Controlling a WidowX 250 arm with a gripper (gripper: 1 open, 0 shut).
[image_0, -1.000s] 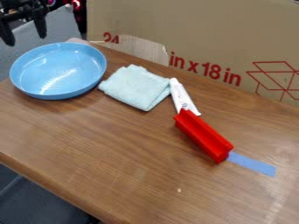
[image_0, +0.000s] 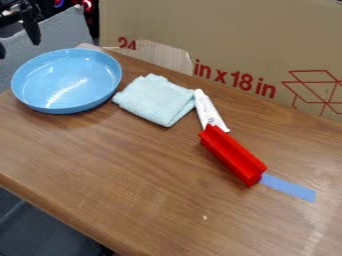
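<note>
My gripper (image_0: 19, 28) is at the top left edge of the view, mostly cut off, a dark shape above and behind the blue plate (image_0: 67, 78). It looks open, with nothing seen between its fingers. The plate is at the left of the wooden table. A folded pale cloth (image_0: 155, 98) lies right of it. A white tube (image_0: 209, 110) lies beside the cloth, and a red block (image_0: 231, 154) lies at centre right, on or by a strip of blue tape (image_0: 289, 187).
A large cardboard box (image_0: 227, 45) stands along the back. The front of the wooden table (image_0: 147, 190) is clear. Its left edge drops to a dark area at lower left.
My gripper has shifted toward the left edge. The objects on the table have not moved.
</note>
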